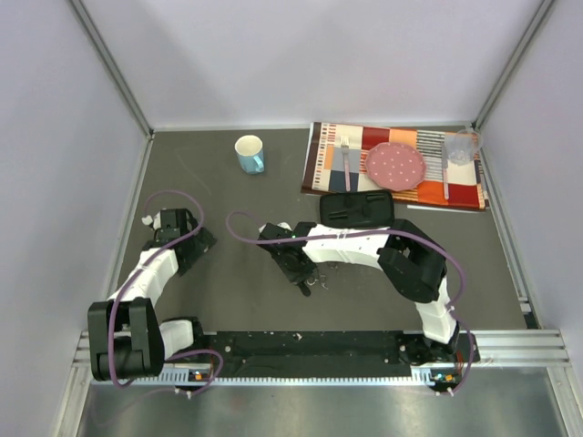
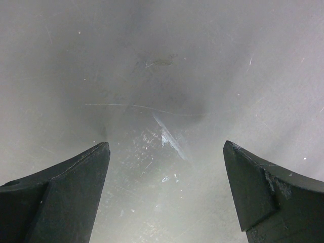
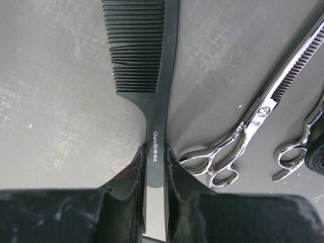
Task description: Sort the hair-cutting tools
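Note:
In the right wrist view a black comb [image 3: 161, 76] lies flat on the table, teeth toward the left. My right gripper is low over its plain handle, one finger close along each side. The gap is narrow; whether both fingers press on the handle is unclear. Right of the comb are silver thinning scissors [image 3: 254, 115], and another pair of scissors [image 3: 291, 156] shows partly at the edge. A black open case [image 1: 357, 210] sits behind the right arm in the top view. My left gripper stands open over bare table.
Behind the case lies a striped placemat [image 1: 375, 138] with a pink plate [image 1: 395, 166], a fork [image 1: 345, 164], a knife [image 1: 445, 173] and a clear glass [image 1: 462, 146]. A blue mug [image 1: 250, 154] stands at the back. The table's left middle is free.

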